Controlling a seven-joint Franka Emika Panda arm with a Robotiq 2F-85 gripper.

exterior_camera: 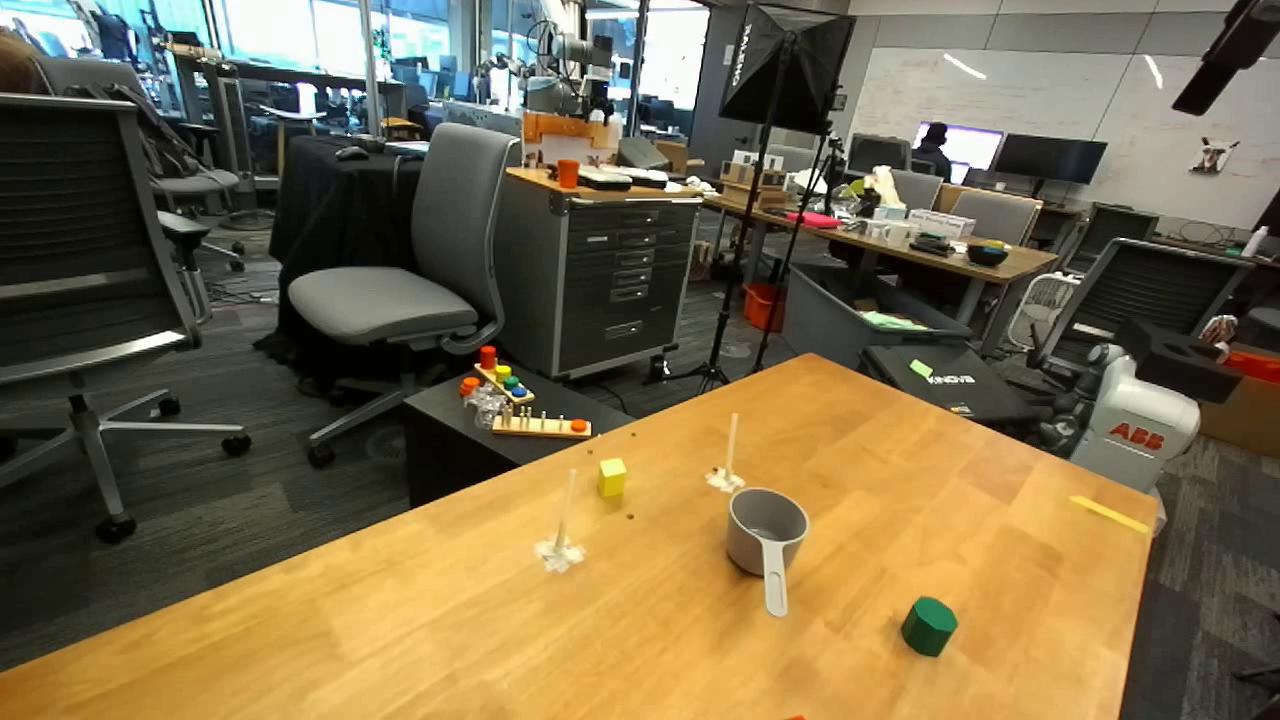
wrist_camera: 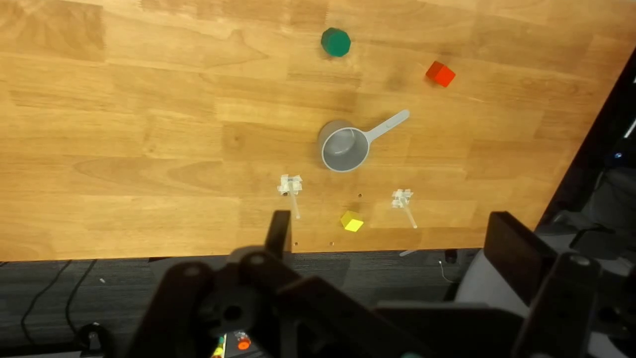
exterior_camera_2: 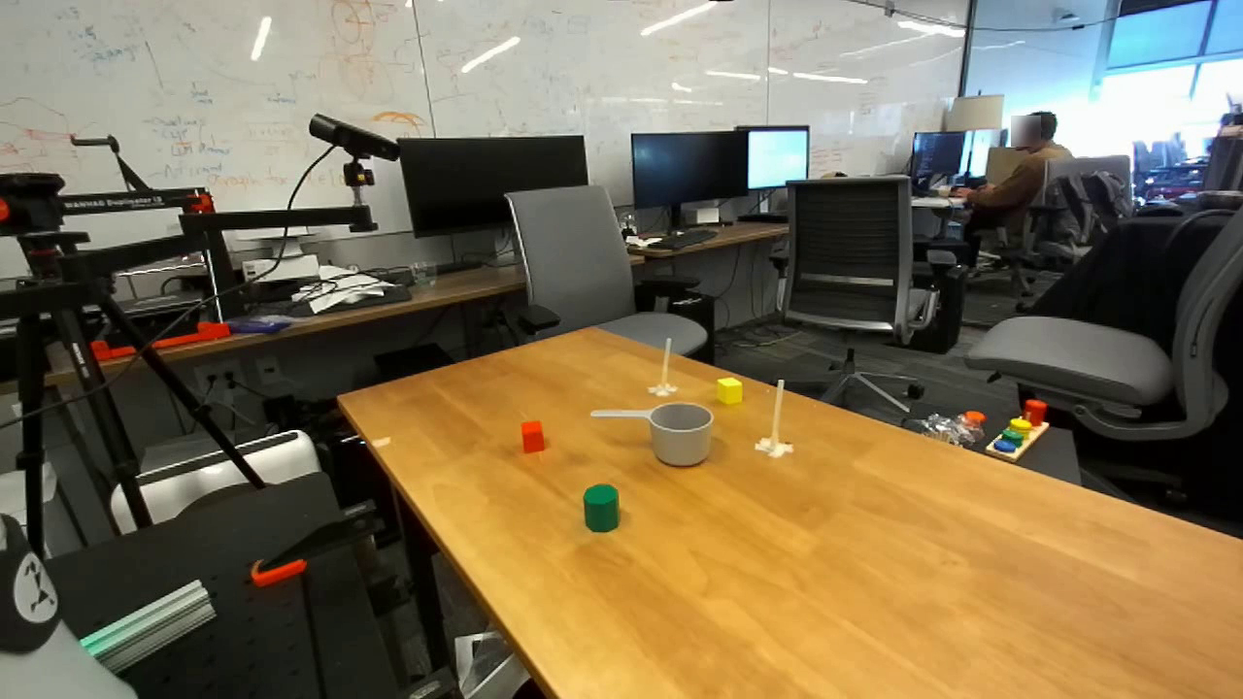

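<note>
My gripper is high over the table, its two dark fingers spread wide apart and nothing held between them. Below it in the wrist view lie a yellow block [wrist_camera: 352, 221] near the table edge and a grey measuring cup [wrist_camera: 344, 148] with its handle pointing up and right. A green block [wrist_camera: 336, 43] and a red cube [wrist_camera: 441, 74] sit farther up in that view. In exterior view 2 the cup [exterior_camera_2: 681, 435] stands upright, with the red cube [exterior_camera_2: 532, 437], green block [exterior_camera_2: 601, 508] and yellow block [exterior_camera_2: 729, 390] all apart from it.
Two thin upright sticks [exterior_camera_2: 777, 417] are fixed to the table with white tape, on either side of the yellow block. Much of the wooden table [exterior_camera_2: 909, 548] is bare. A black stand with peg toys [exterior_camera: 540, 426] is beyond its edge.
</note>
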